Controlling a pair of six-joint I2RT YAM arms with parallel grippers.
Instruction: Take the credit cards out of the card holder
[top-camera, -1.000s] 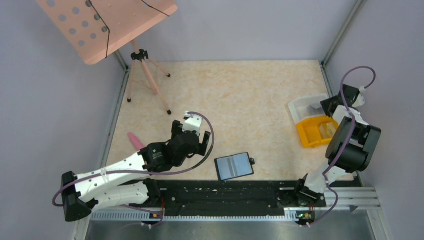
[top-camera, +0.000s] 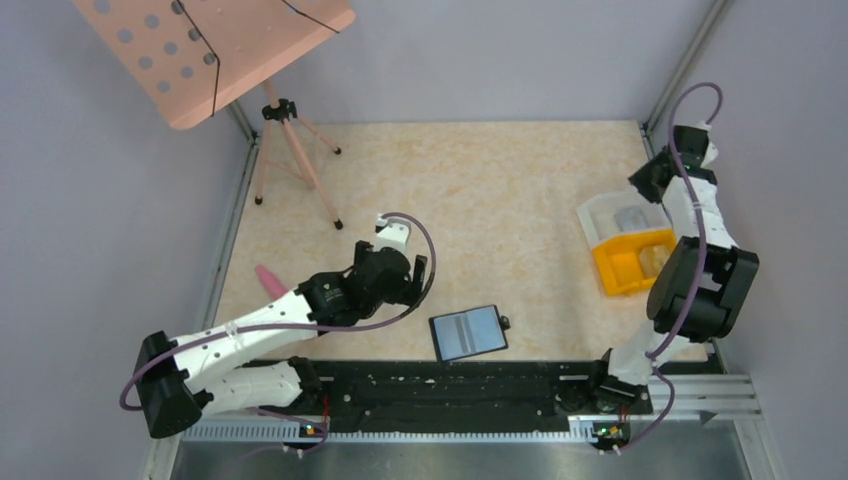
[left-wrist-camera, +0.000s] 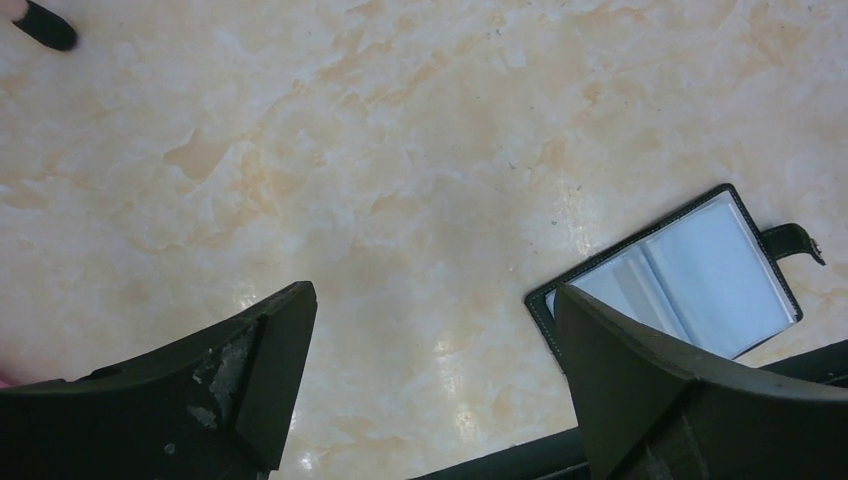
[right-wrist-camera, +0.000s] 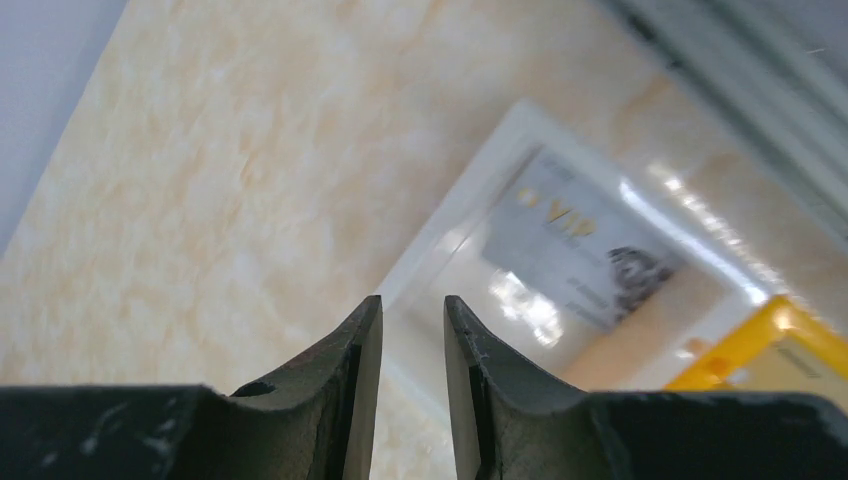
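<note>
The card holder (top-camera: 468, 333) lies spread flat near the table's front edge, its light sleeves showing no card. In the left wrist view the same holder (left-wrist-camera: 715, 270) is at the right, partly behind one finger. My left gripper is open and empty, above the table left of the holder. A silvery-grey card (right-wrist-camera: 580, 235) marked VIP lies in the white container (right-wrist-camera: 455, 215); a yellowish card (top-camera: 655, 261) is in the yellow container (top-camera: 622, 275). My right gripper hovers by the white container, fingers a little apart with nothing between them.
A pink object (top-camera: 269, 281) lies at the left, partly behind the left arm. The tripod (top-camera: 300, 165) stands at the back left. A wall and rail run close to the containers on the right. The table's middle is clear.
The right gripper has moved back and left, off the white container, uncovering the grey card there. My left arm has shifted slightly back and right. The card holder has not moved.
</note>
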